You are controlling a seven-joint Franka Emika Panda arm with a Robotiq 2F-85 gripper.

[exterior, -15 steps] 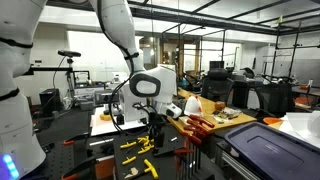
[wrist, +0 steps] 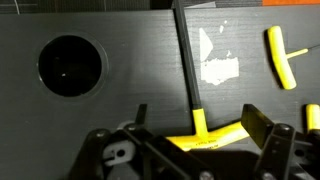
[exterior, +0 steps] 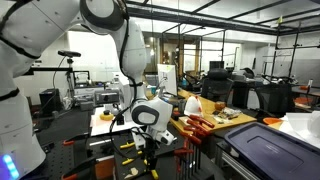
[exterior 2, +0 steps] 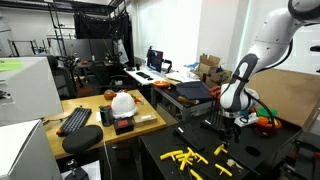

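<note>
Below my gripper lies a yellow T-handle tool with a dark shaft [wrist: 188, 60] and a yellow handle [wrist: 203, 137]. The fingers stand open, one finger on each side of the junction of shaft and handle, with nothing gripped. From the wrist view I cannot tell the height left above the tool. A second yellow handle [wrist: 281, 57] with a thin shaft lies to the upper right, and part of another yellow handle [wrist: 313, 117] shows at the right edge. In exterior view 2, several yellow handles [exterior 2: 185, 158] are spread on the dark table near the arm.
A round black opening or cup [wrist: 70, 65] is at the left in the wrist view. Red-handled tools [exterior: 196, 128] stand beside the arm, and a large dark tray [exterior: 268, 148] lies at the right. White scuffs mark the dark surface near the tool.
The arm has come down toward the table over the last second, bringing the gripper low among the yellow handles. The surrounding tools look unmoved.
</note>
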